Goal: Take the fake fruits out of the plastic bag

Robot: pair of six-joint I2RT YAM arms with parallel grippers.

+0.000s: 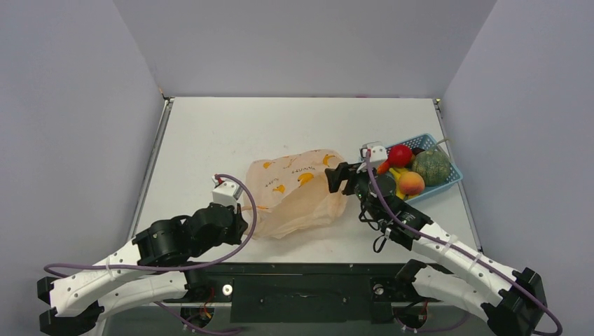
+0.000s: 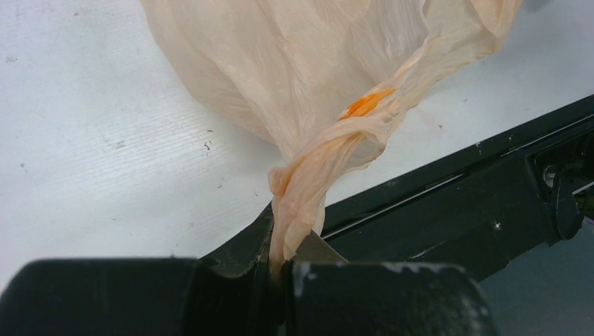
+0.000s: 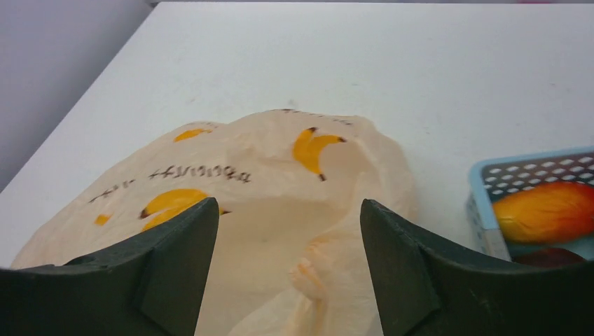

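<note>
A thin peach plastic bag with printed bananas lies in the middle of the white table. Its gathered, twisted handle runs down into my left gripper, which is shut on it. My right gripper hangs over the bag's right edge, its fingers parted and nothing between them. No fruit shows in the bag in the right wrist view, though its folds hide part of the inside. Fake fruits fill the blue basket, among them a red ball-shaped one, a peach and a green pumpkin.
The blue basket stands at the right side of the table, partly behind my right arm. Bare table stretches behind and left of the bag. Grey walls close in the sides and back.
</note>
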